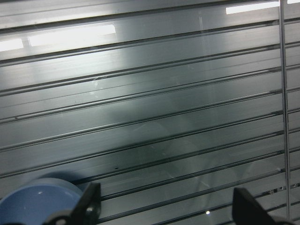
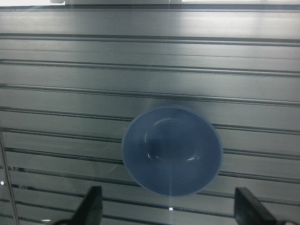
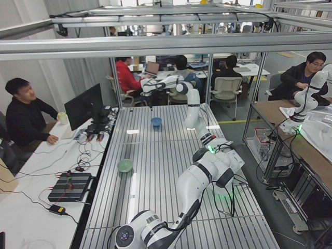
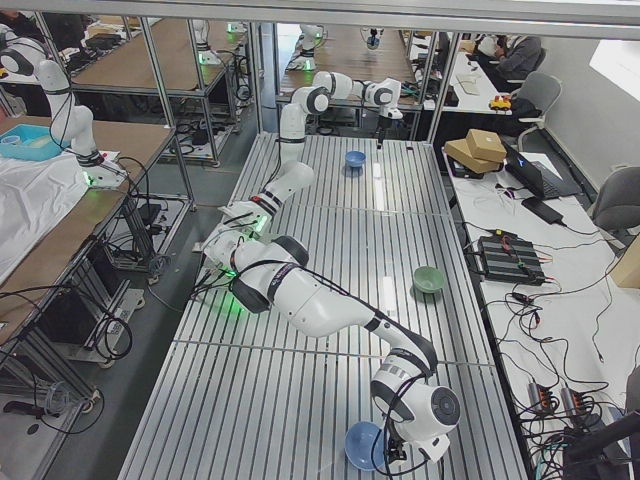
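Observation:
In the left wrist view a blue bowl (image 1: 40, 204) lies at bottom left, partly behind a finger of my left gripper. The fingers stand wide apart with bare table between them. In the right wrist view another blue bowl (image 2: 172, 150) sits upright and empty ahead of my right gripper, which is also open and empty. The camera right view shows one blue bowl (image 4: 362, 445) beside the nearer arm's head and another (image 4: 355, 158) near the far arm. A green bowl (image 4: 428, 280) stands at the side of the slatted table between them.
The slatted metal table (image 4: 250, 400) is mostly clear apart from the bowls and arm bodies. A side desk (image 3: 36, 218) holds a monitor, black boxes and cables. A brown bench (image 3: 275, 111) with another arm stands across an aisle, and frame posts surround the table.

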